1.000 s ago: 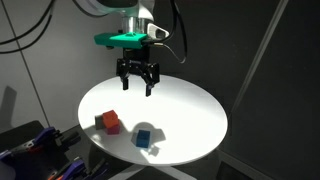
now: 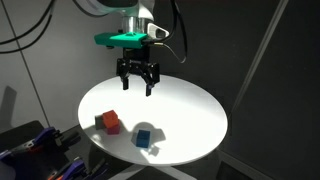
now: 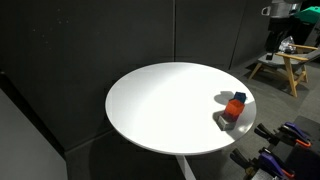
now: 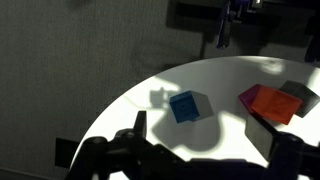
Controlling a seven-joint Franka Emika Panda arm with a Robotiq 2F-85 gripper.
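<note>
A blue block (image 2: 143,138) lies alone near the front edge of the round white table. In the wrist view the same blue block (image 4: 184,106) shows ahead of the fingers, just right of centre. To its right a red block (image 4: 276,104) stands close against a dark pink block (image 4: 248,98) and a grey block (image 4: 302,94); whether it rests on them I cannot tell. My gripper (image 2: 137,86) hangs well above the table, pointing down, its fingers spread wide with nothing between them.
Most of the white tabletop (image 3: 165,95) is bare, with the blocks gathered near one edge. Dark rig parts (image 2: 35,140) stand beside the table at the left. A wooden chair (image 3: 293,65) sits beyond, at the far right.
</note>
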